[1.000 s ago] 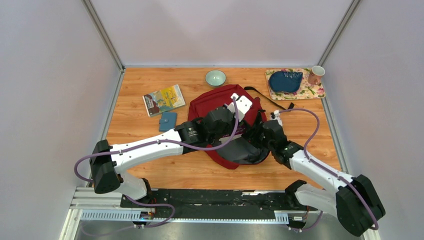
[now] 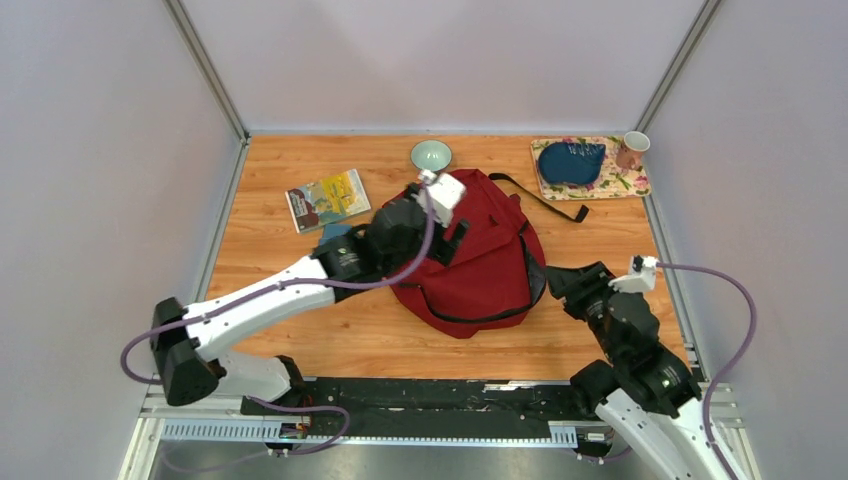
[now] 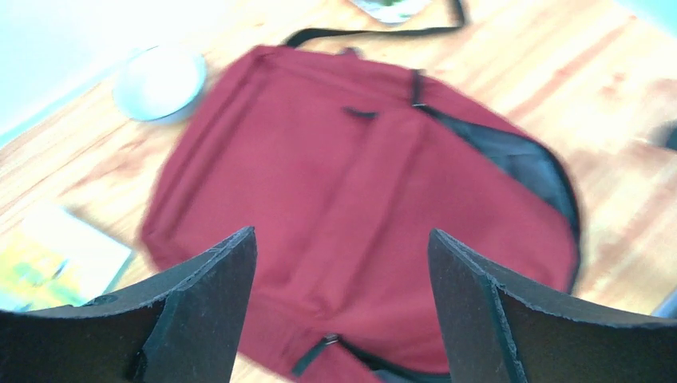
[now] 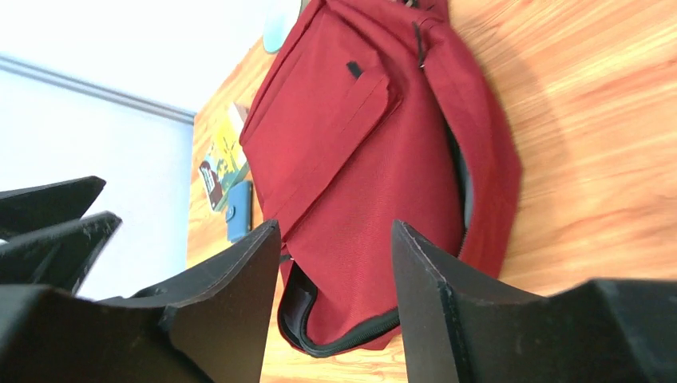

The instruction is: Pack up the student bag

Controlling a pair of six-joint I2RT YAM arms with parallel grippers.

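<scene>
The red bag (image 2: pixel 470 300) lies flat in the middle of the table, its flap down with a black zipper edge at front and right. My left gripper (image 2: pixel 450 240) hangs over its upper left part, open and empty, fingers apart in the left wrist view. My right gripper (image 2: pixel 565 280) is just right of the bag; in the right wrist view its fingers stand apart with nothing held between them. A picture book (image 2: pixel 328 200) lies at the back left, with a blue notebook (image 4: pixel 238 211) beside it, partly hidden by the left arm in the top view.
A green bowl (image 2: pixel 431 154) stands behind the bag. A floral tray (image 2: pixel 625 186) at the back right holds a dark blue pouch (image 2: pixel 568 162) and a cup (image 2: pixel 633 148). A black strap (image 2: pixel 550 205) trails toward it. Bare table surrounds the bag's front and right.
The bag's grey interior, visible earlier, is now covered by red fabric. The right gripper has pulled away rightward and the left gripper has shifted up and slightly left.
</scene>
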